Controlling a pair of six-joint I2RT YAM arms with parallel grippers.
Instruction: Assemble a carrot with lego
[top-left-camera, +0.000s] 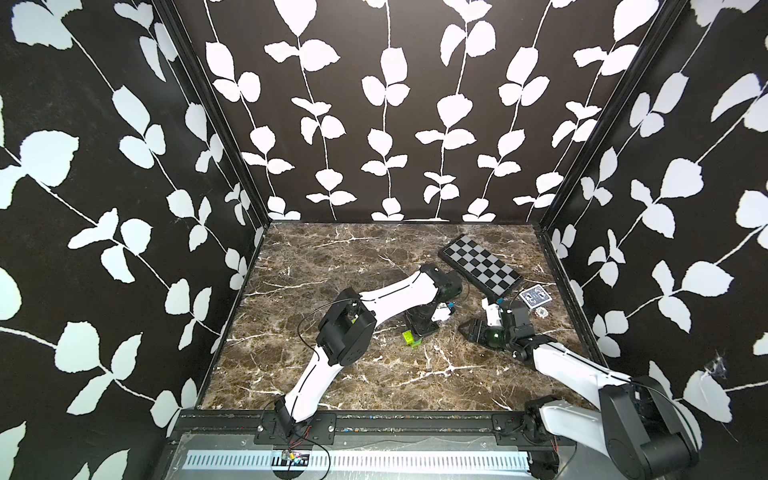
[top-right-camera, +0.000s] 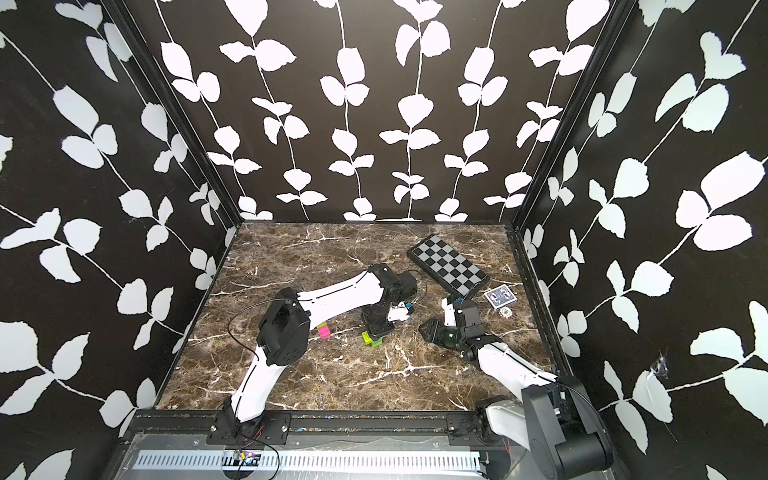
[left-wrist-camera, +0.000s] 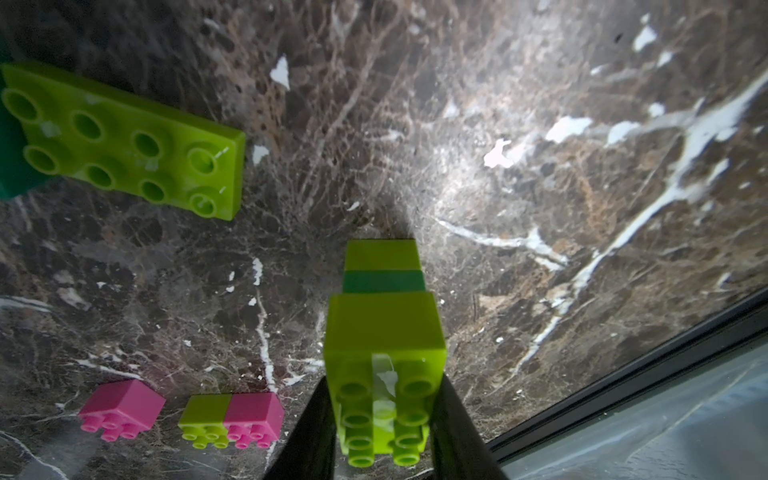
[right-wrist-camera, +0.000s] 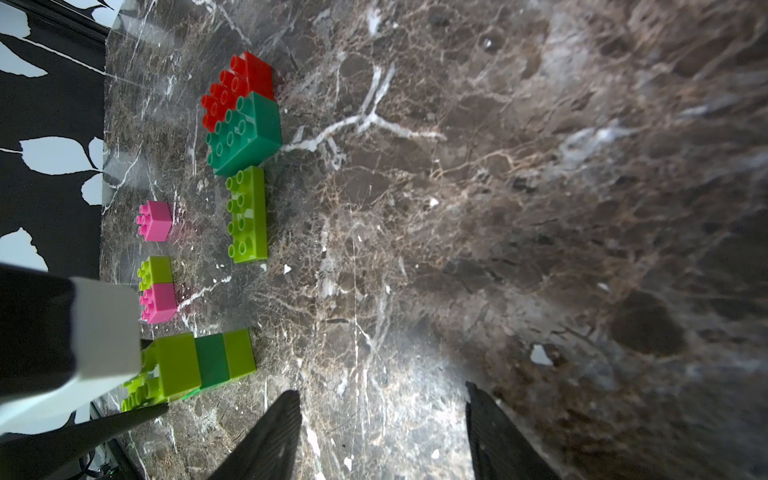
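Between the fingers of my left gripper is a lime brick (left-wrist-camera: 384, 324), its studs facing the wrist camera. Beyond it, in line, show a dark green piece (left-wrist-camera: 384, 281) and another lime piece (left-wrist-camera: 382, 254); this stack appears joined. In the right wrist view the same lime-and-green stack (right-wrist-camera: 213, 361) shows beside the left arm, low over the marble. Apart from it, a long lime brick (right-wrist-camera: 254, 214) lies near a teal brick (right-wrist-camera: 260, 132) and a red brick (right-wrist-camera: 257, 76). My right gripper stands open over bare marble, nothing between its fingers.
Small bricks lie on the table: one pink brick (left-wrist-camera: 124, 406) and a lime-and-pink pair (left-wrist-camera: 254, 416). A checkered board (top-left-camera: 481, 265) and a card pack (top-left-camera: 535, 297) occupy the back right. The left and front of the marble are mostly clear.
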